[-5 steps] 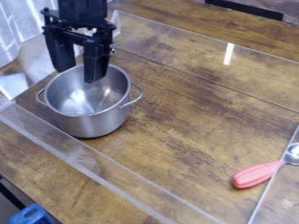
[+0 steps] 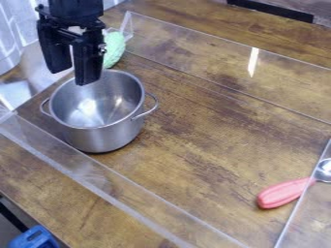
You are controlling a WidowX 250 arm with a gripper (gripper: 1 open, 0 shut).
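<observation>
My black gripper hangs above a steel pot with two loop handles, at the upper left of the camera view. Its two dark fingers point down toward the pot's back rim; whether anything is between them I cannot tell. A pale green object lies behind the gripper, partly hidden by it.
A spoon with a pink handle lies at the lower right. A blue object sits at the bottom left corner. Clear panels edge the wooden surface, whose middle is free. Something white lies at the left edge.
My gripper has moved left and a little up, away from over the pot's middle, uncovering more of the pale green object. The pot stays in place.
</observation>
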